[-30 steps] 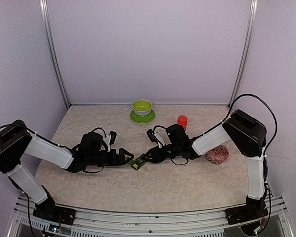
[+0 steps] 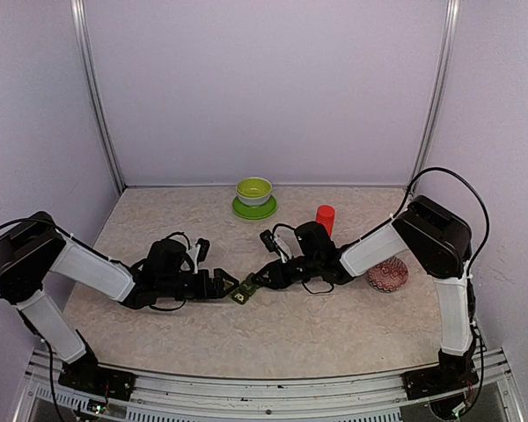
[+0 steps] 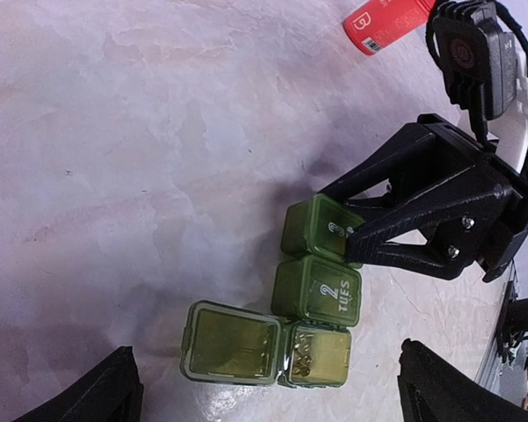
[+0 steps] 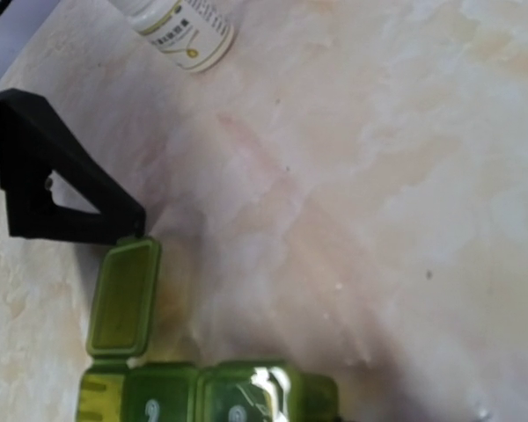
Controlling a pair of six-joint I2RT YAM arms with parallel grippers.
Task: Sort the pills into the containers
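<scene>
A green pill box (image 2: 243,294) lies mid-table. In the left wrist view its day compartment marked TUES (image 3: 317,290) is closed, and one compartment's lid (image 3: 231,343) stands open beside a compartment with contents (image 3: 319,357). My right gripper is shut on the far end of the box. My left gripper stands open at the box's near end, fingers either side of it. The right wrist view shows the raised lid (image 4: 123,299) and a white bottle (image 4: 180,31).
A red can (image 2: 326,220) stands behind the right arm. A bowl on a green plate (image 2: 254,211) is at the back middle, and a patterned red dish (image 2: 387,274) at the right. The front of the table is clear.
My left gripper and arm have shifted very slightly toward the right. My right gripper stays on the box with little visible change.
</scene>
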